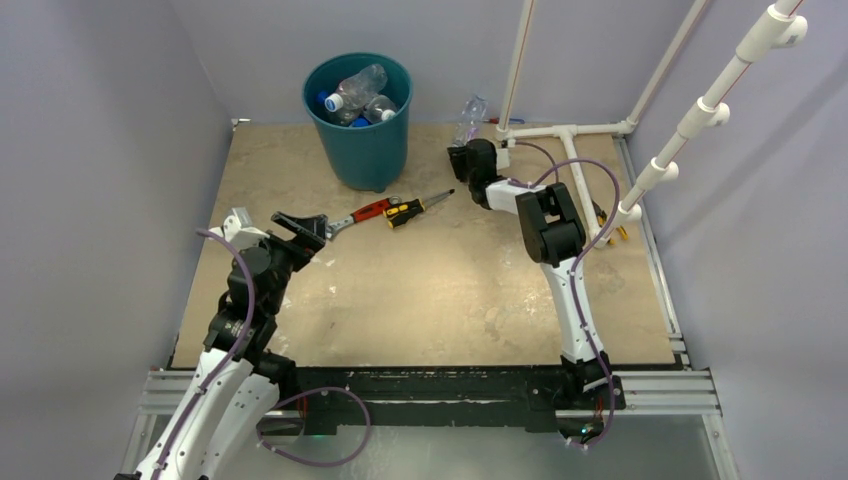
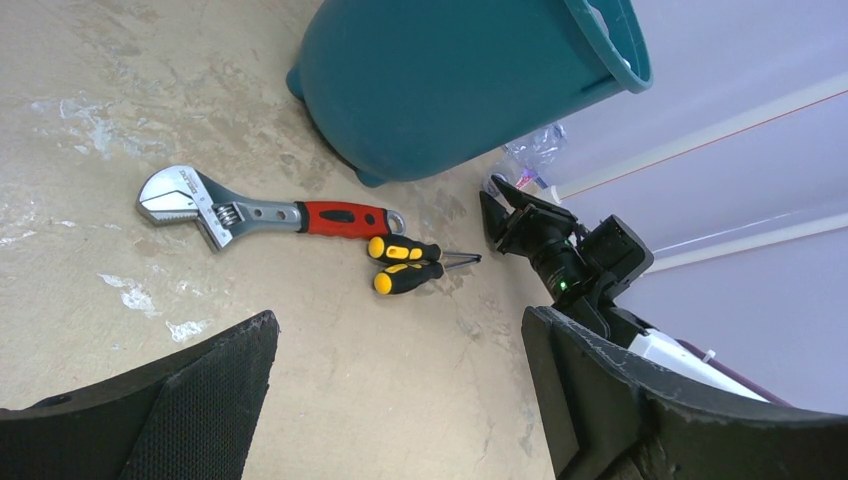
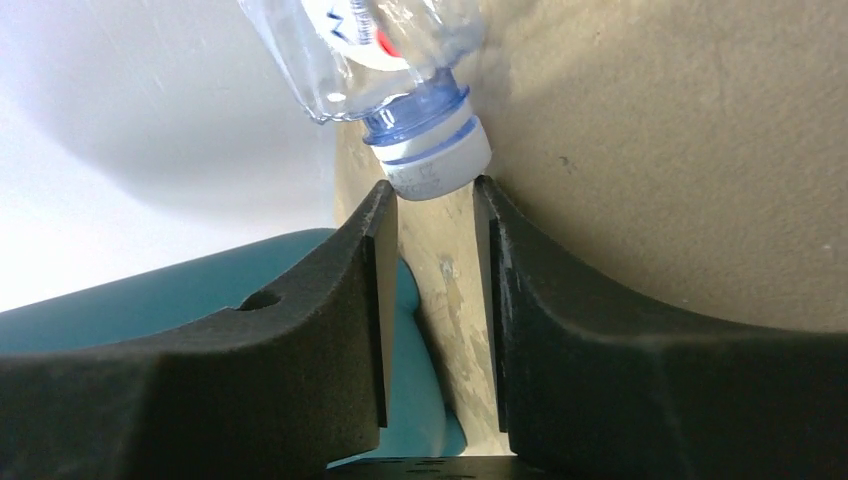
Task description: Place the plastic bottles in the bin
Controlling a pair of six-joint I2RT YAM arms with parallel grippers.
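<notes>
A clear plastic bottle [image 1: 469, 115] is at the back of the table, right of the teal bin [image 1: 352, 155], which holds several bottles. My right gripper [image 1: 456, 160] is just in front of it. In the right wrist view the bottle's white cap [image 3: 432, 160] sits at the tips of my part-open right gripper, with an empty gap between the fingers below it; whether they grip it I cannot tell. My left gripper [image 1: 312, 228] stands open and empty over the left side of the table.
An adjustable wrench [image 1: 366, 213] and two screwdrivers [image 1: 402, 213] lie between the grippers. A white pipe frame [image 1: 585, 190] and purple cables bound the right side. The front middle of the table is clear.
</notes>
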